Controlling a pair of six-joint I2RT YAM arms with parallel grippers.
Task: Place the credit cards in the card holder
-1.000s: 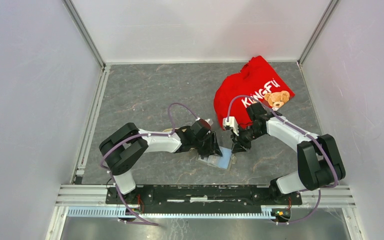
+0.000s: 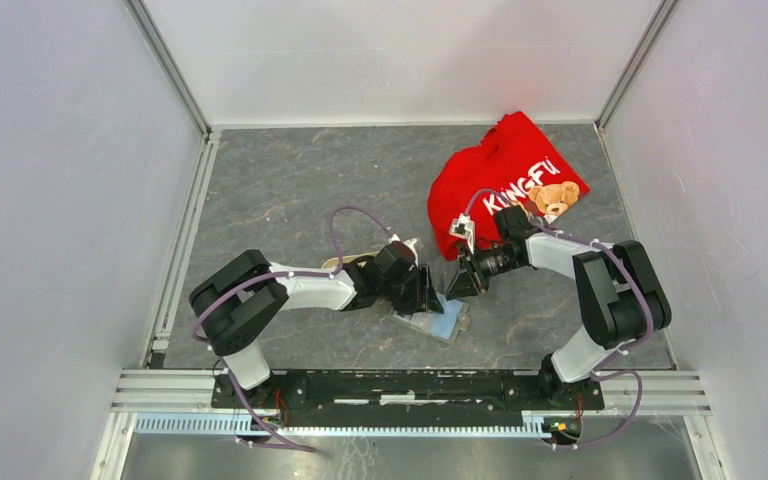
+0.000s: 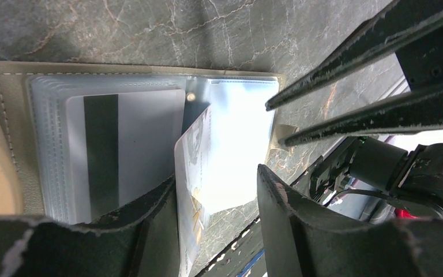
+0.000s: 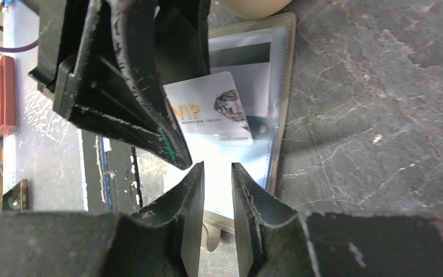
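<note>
The card holder [image 2: 450,325] lies open near the table's front middle, a clear pocket with a striped card [image 3: 132,144] on one side and a pale blue-white area [image 3: 236,138] on the other. A VIP card stands over the holder between those areas; in the left wrist view it is seen nearly edge-on [image 3: 193,190]. My left gripper is open, its fingers either side of that card. My right gripper hovers over the holder's pale half, fingers a little apart with nothing visible between them.
A red bag [image 2: 490,170] lies at the back right. A tan round object [image 4: 254,6] sits beside the holder, partly under the left arm. The back left of the table is clear.
My right gripper has moved slightly left and toward the back, over the holder, and its arm has shifted with it. My left arm has moved very slightly.
</note>
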